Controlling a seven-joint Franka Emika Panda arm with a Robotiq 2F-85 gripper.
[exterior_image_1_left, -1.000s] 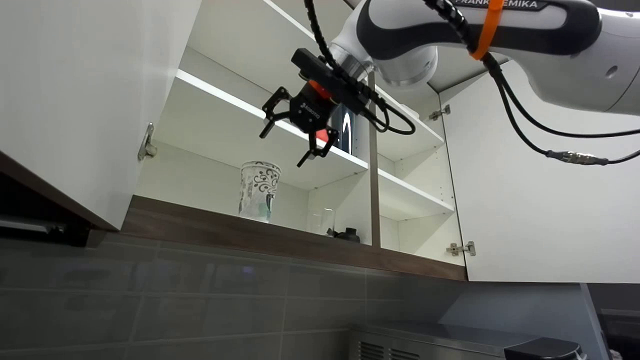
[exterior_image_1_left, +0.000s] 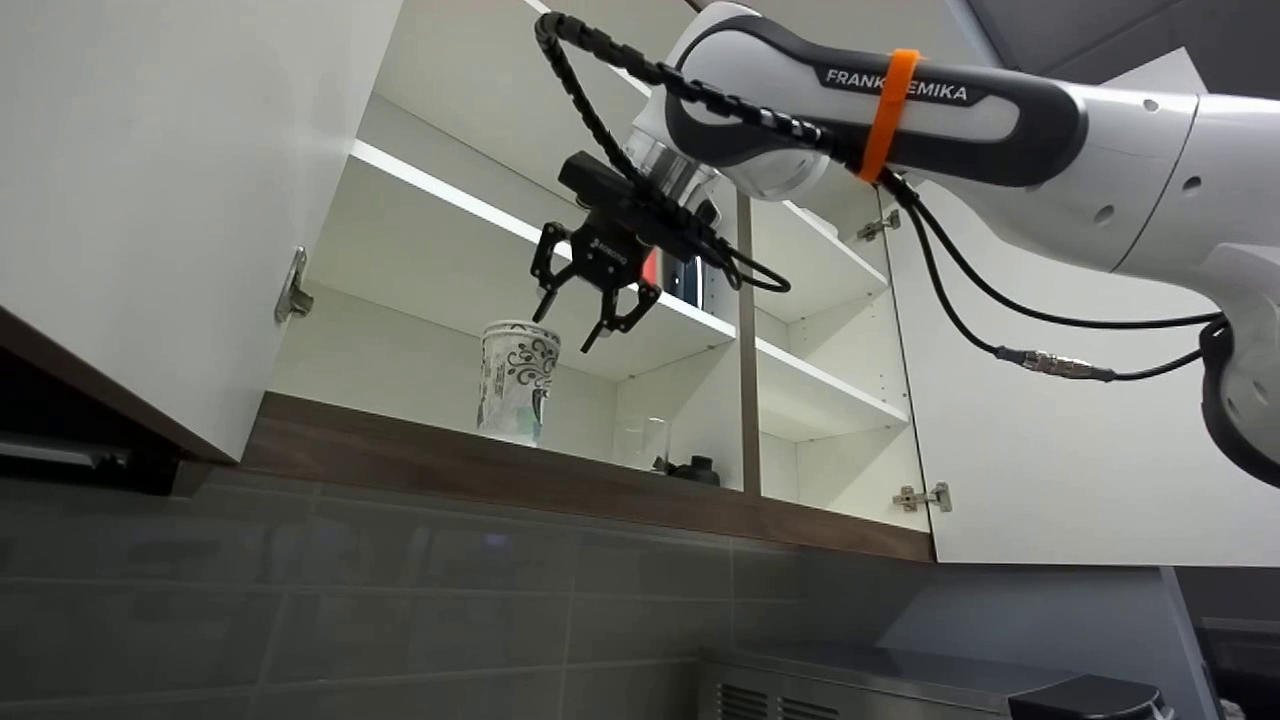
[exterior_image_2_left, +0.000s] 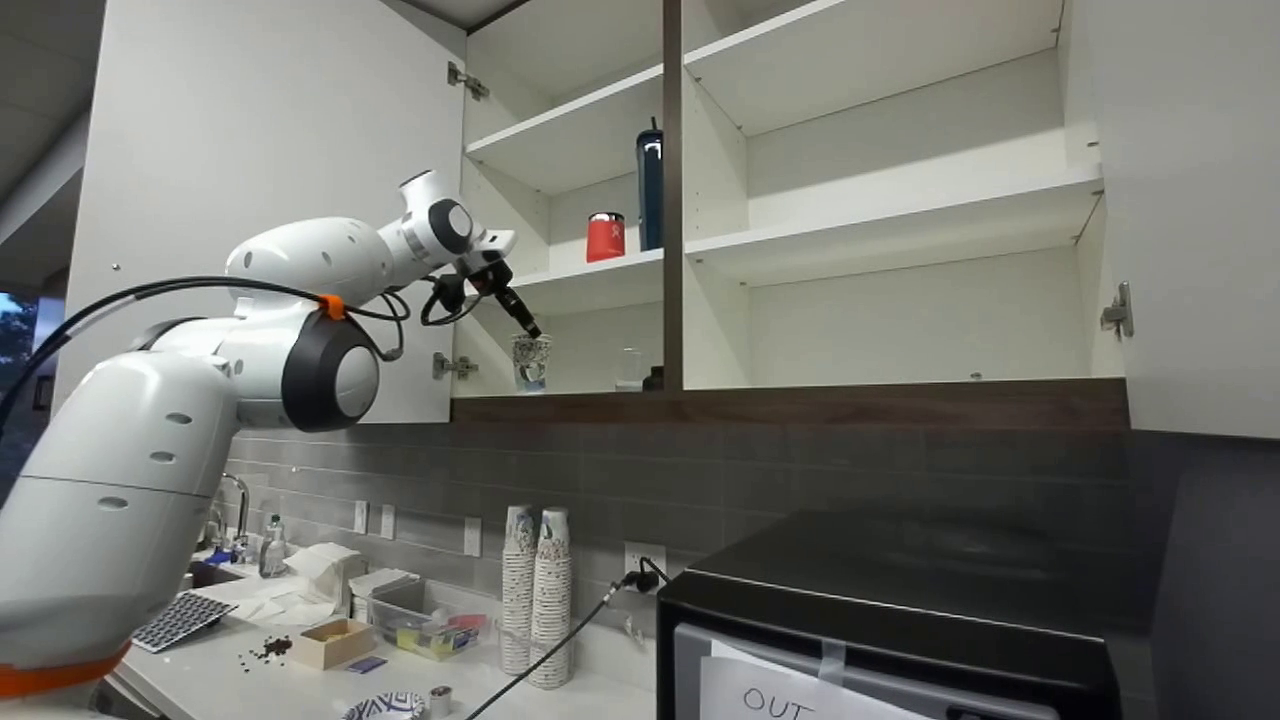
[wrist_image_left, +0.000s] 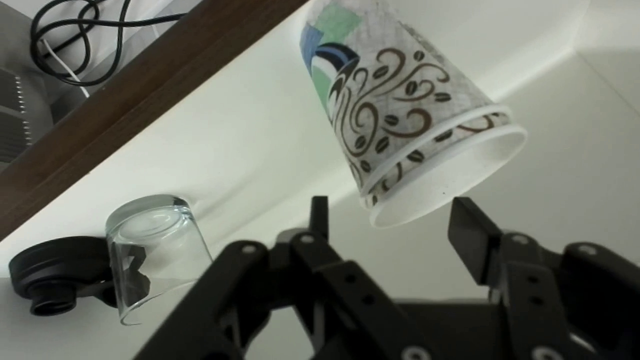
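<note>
A patterned paper cup (exterior_image_1_left: 516, 382), its doubled rim looking like two nested cups, stands upright on the bottom shelf of the open cabinet. The wrist view shows the brown swirl print on this cup (wrist_image_left: 396, 96) and its open mouth just beyond the fingertips. My gripper (exterior_image_1_left: 564, 330) hangs above and to the right of the rim, tilted downward, with its fingers apart and nothing held. In exterior view 2 the gripper (exterior_image_2_left: 533, 332) appears right at the cup's top; whether a finger touches the rim, I cannot tell.
A clear glass (wrist_image_left: 159, 252) and a black lid-like object (wrist_image_left: 60, 270) sit on the same shelf. Overhead, the middle shelf (exterior_image_2_left: 588, 278) carries a red tumbler (exterior_image_2_left: 606, 236) and a dark bottle (exterior_image_2_left: 650, 186). An open door (exterior_image_1_left: 168, 204) bounds the left side.
My gripper has come down toward the cup's rim, and its fingers stand closer together than before. The cup has not moved.
</note>
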